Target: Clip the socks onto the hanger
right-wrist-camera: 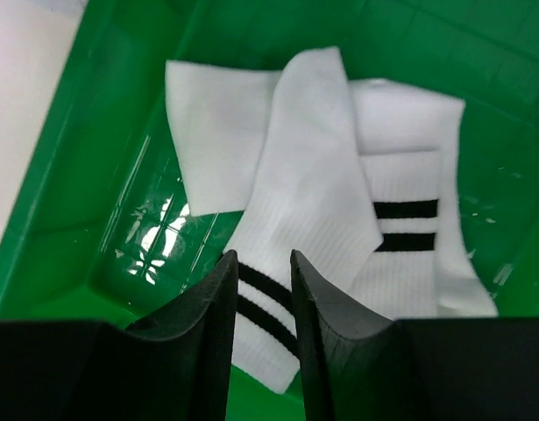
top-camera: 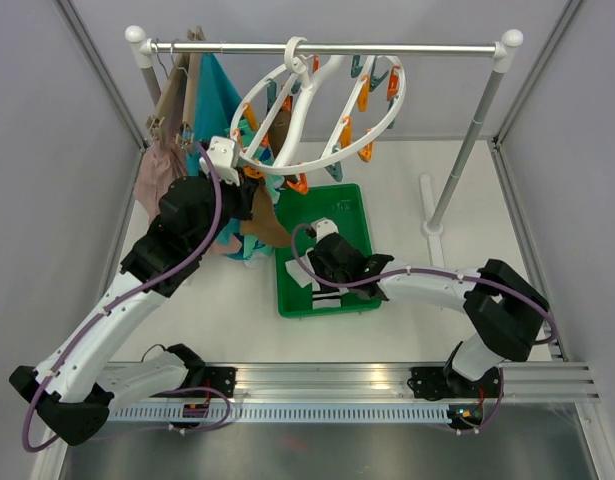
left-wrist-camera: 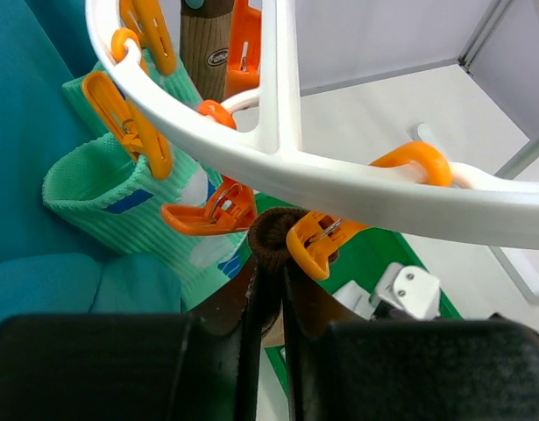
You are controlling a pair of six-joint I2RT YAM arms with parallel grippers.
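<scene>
My left gripper is up at the round white clip hanger, on a brown sock just under an orange clip; the brown fabric runs between its fingers. Brown and turquoise socks hang beside it. My right gripper is low over the green bin, above white socks with black stripes lying flat; its fingers stand a little apart, with the socks visible beneath.
A metal rail on a post carries the hanger and, at left, pink and teal garments on other hangers. The bench is clear right of the bin.
</scene>
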